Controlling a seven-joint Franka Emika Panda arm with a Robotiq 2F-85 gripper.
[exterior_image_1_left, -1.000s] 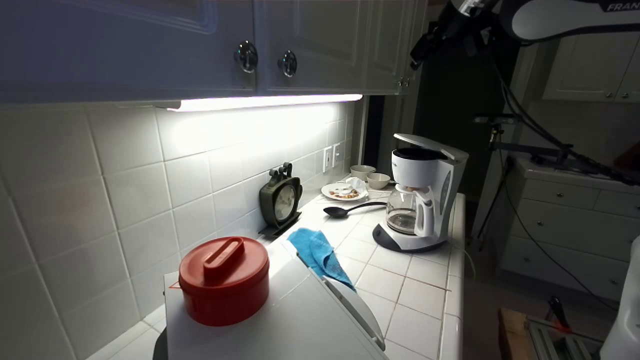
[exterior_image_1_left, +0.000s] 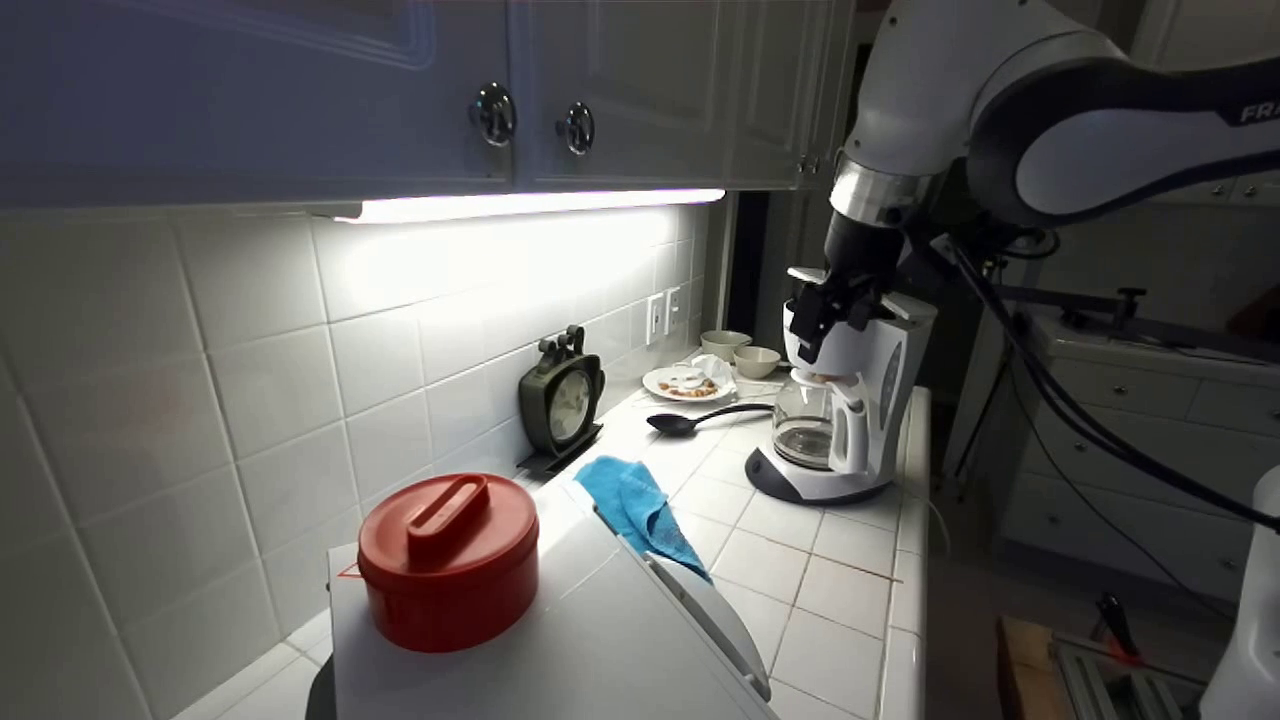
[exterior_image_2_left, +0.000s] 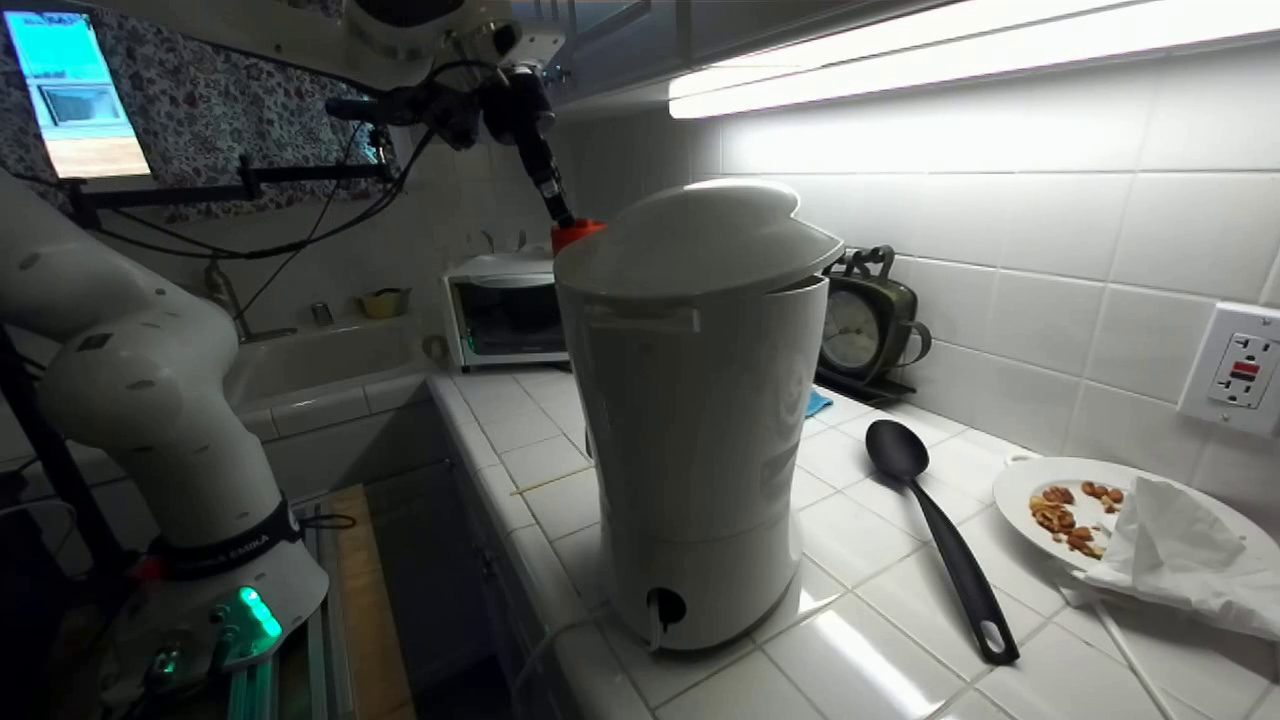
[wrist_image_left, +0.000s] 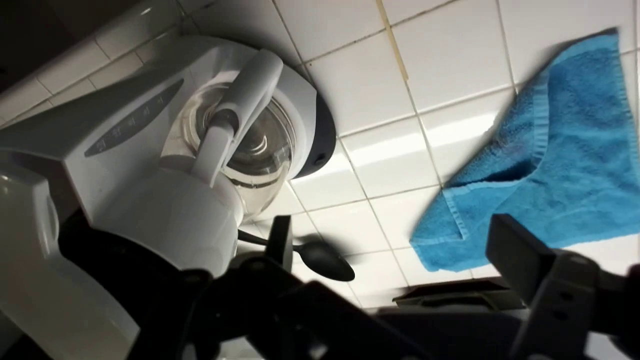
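Observation:
My gripper is open, and nothing shows between its fingers. In the first exterior view it points down in front of the upper part of the white coffee maker (exterior_image_1_left: 895, 396), and I cannot tell whether they touch. The coffee maker stands on the tiled counter; from behind, its raised lid (exterior_image_2_left: 702, 246) shows a gap above the body. A glass carafe (exterior_image_1_left: 801, 420) with a white handle (wrist_image_left: 243, 114) sits in it. Beside the coffee maker lies a black spoon (wrist_image_left: 324, 259). On the right of the wrist view is a crumpled blue towel (wrist_image_left: 576, 156).
A red lidded pot (exterior_image_1_left: 450, 564) rests on a white toaster oven (exterior_image_1_left: 564, 648). Against the wall stands a dark green clock (exterior_image_1_left: 561, 402). A plate (exterior_image_2_left: 1020, 486) with nuts and a napkin lies near bowls (exterior_image_1_left: 756, 362). Open tile lies between coffee maker and towel.
The arm has come down from high beside the cabinets to the top of the coffee maker, and the gripper now points downward. The objects on the counter look unmoved.

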